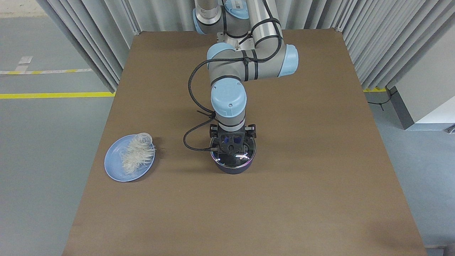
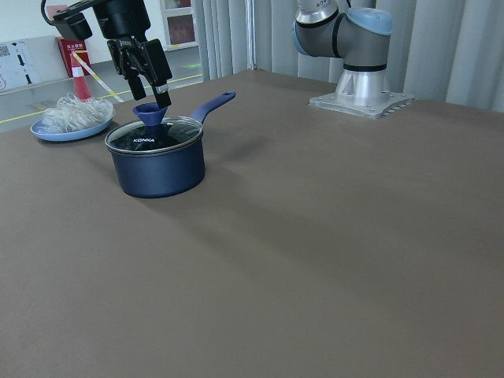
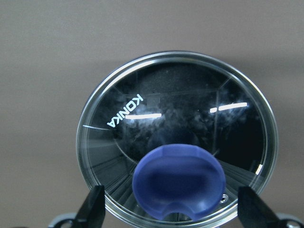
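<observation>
A dark blue pot [image 2: 157, 175] with a glass lid [image 3: 118, 133] stands on the table, its handle [image 2: 222, 101] toward the back. The lid's blue knob [image 3: 178, 180] is low in the wrist view. My gripper [image 2: 150, 96] hangs just over the knob, its fingers open on either side of it at the bottom of the wrist view. Whether they touch the knob I cannot tell.
A blue plate [image 1: 115, 164] with white noodles [image 1: 136, 153] lies to the left of the pot in the front view. The brown table [image 1: 320, 179] is otherwise clear. The arm's base [image 2: 362, 102] stands at the back.
</observation>
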